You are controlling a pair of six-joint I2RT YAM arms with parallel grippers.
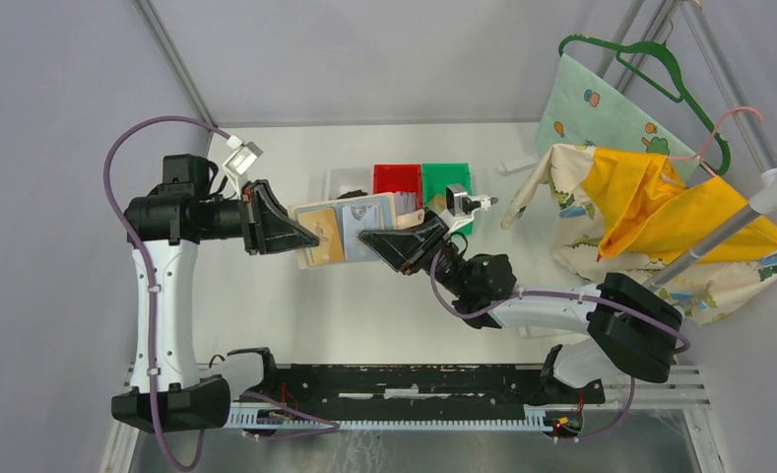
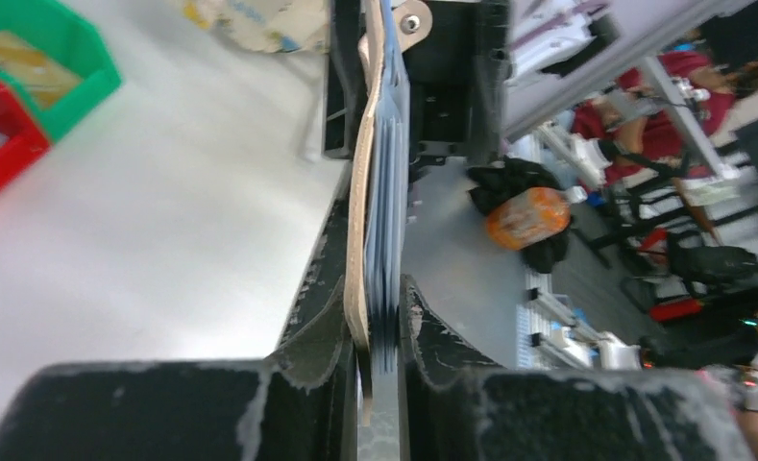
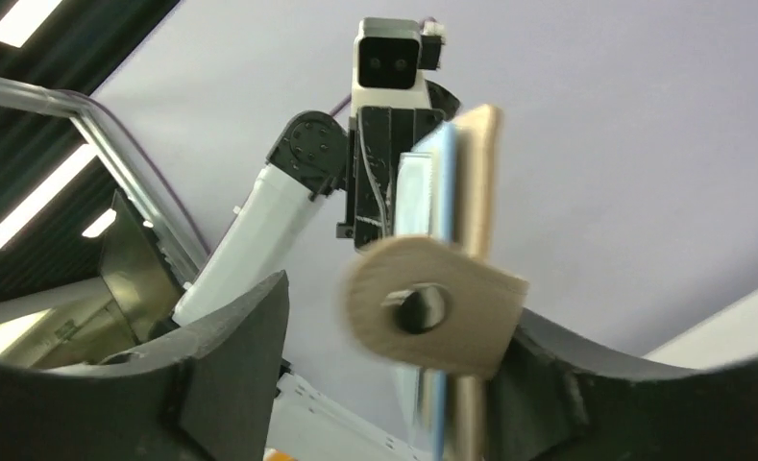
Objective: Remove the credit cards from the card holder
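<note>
The card holder (image 1: 317,258) hangs in the air above the table, an open panel with a gold card (image 1: 322,231) and a pale blue card (image 1: 360,219) in it. My left gripper (image 1: 312,241) is shut on its left side; the left wrist view shows the thin holder (image 2: 359,221) pinched edge-on between the fingers. My right gripper (image 1: 364,238) overlaps the right end. In the right wrist view its fingers (image 3: 235,360) stand apart around the holder's edge, which lies closer to the right-hand finger. The tan snap tab (image 3: 365,307) partly hides that edge.
Behind the holder stand a red bin (image 1: 397,172), a green bin (image 1: 445,171) and a clear container (image 1: 342,180). Yellow patterned cloth (image 1: 650,207) lies at the right, near a green hanger (image 1: 650,47). The table front (image 1: 364,325) is clear.
</note>
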